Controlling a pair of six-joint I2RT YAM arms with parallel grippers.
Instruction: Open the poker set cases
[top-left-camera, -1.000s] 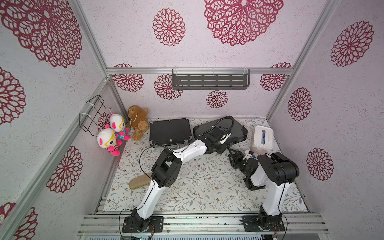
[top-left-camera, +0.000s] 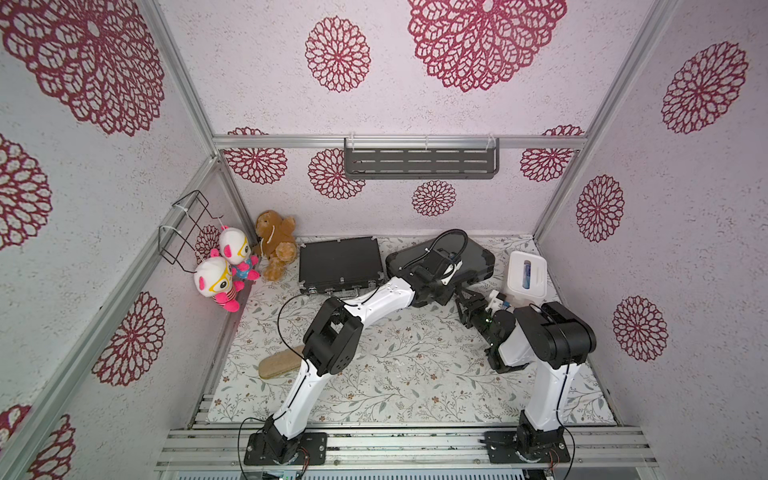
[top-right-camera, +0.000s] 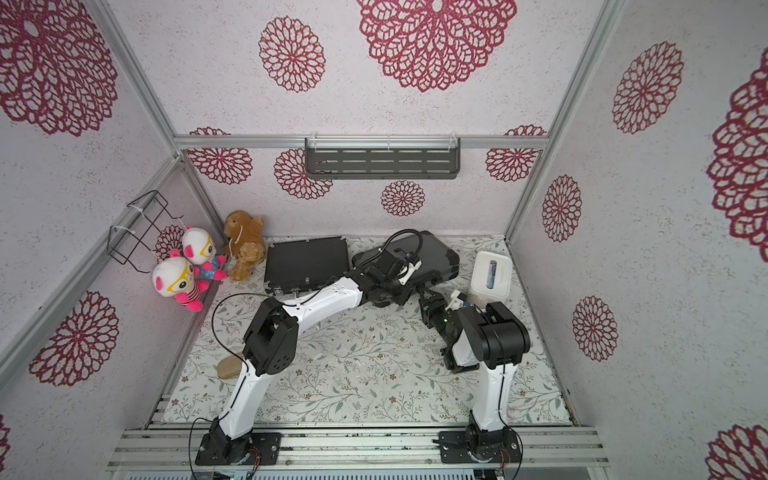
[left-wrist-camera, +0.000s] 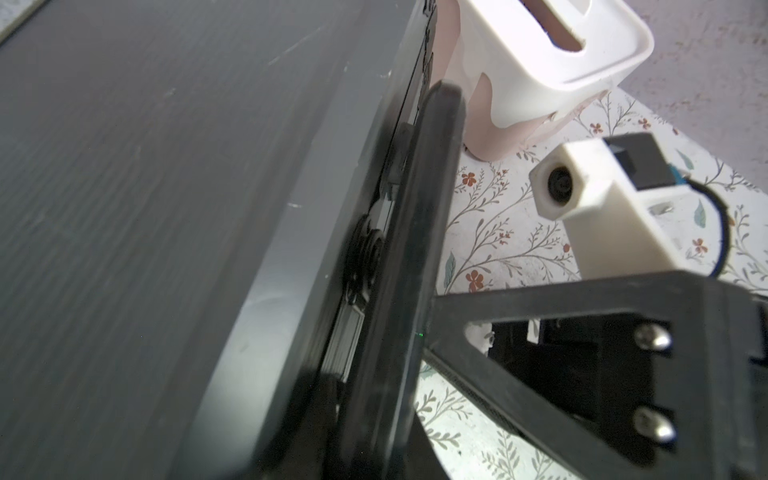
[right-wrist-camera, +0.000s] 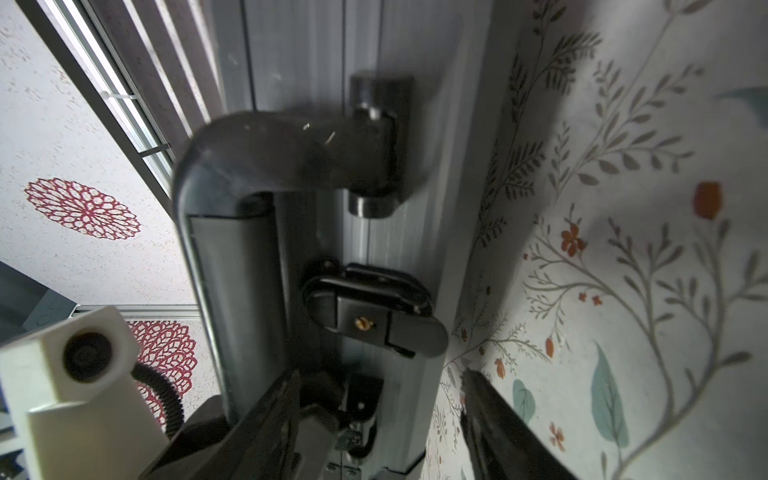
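Observation:
Two closed black cases lie at the back: one (top-left-camera: 340, 262) on the left, the other (top-left-camera: 473, 257) angled on the right. My left gripper (top-left-camera: 445, 294) is at the right case's front side, shut on its handle (left-wrist-camera: 408, 264); one finger shows against the bar, the other is hidden. In the right wrist view, the same handle (right-wrist-camera: 240, 288) stands out from the case's grey metal side. A swivel catch (right-wrist-camera: 376, 320) sits beside it, with a raised latch (right-wrist-camera: 360, 416) below. Around that latch, my right gripper is part open, its fingers apart.
A pink-and-white box (top-left-camera: 525, 276) stands right of the angled case. Plush toys (top-left-camera: 276, 244) sit at the back left. A tan oblong object (top-left-camera: 280, 364) lies by the left arm. The front middle of the table is clear.
My right gripper has moved slightly up, closer to the right case's front side. The left arm and both cases look unmoved.

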